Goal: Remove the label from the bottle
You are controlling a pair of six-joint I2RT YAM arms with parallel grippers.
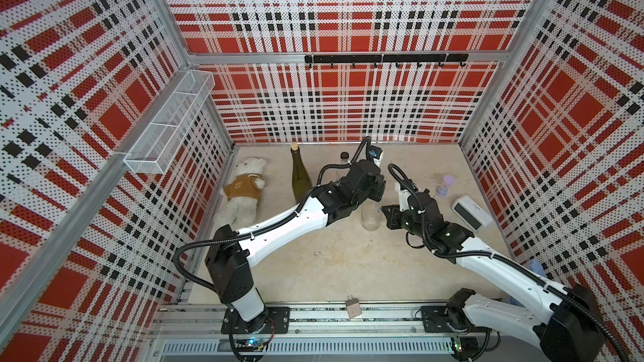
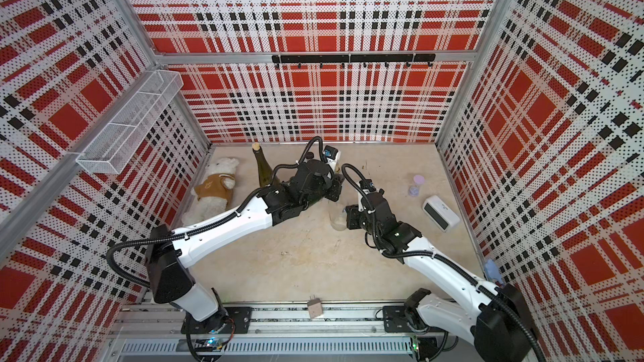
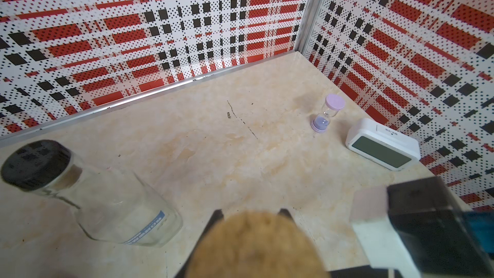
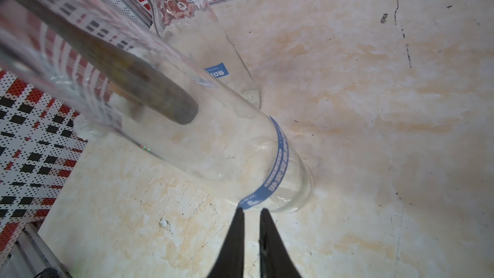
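Observation:
A clear glass bottle (image 4: 216, 144) with a blue label band (image 4: 278, 164) round its lower part stands in the middle of the table. My left gripper (image 1: 375, 187) is shut on the top of this bottle; a cork top (image 3: 254, 242) fills the lower middle of the left wrist view. My right gripper is beside the bottle's base, just below the label in the right wrist view, its dark fingertips a narrow gap apart with nothing seen between them.
A second glass bottle (image 3: 118, 206) with a black cap stands behind. A green bottle (image 1: 300, 174) and a teddy bear (image 1: 241, 194) are at left; an hourglass (image 3: 324, 115) and white clock (image 3: 383, 146) at right. The front table (image 1: 322, 261) is clear.

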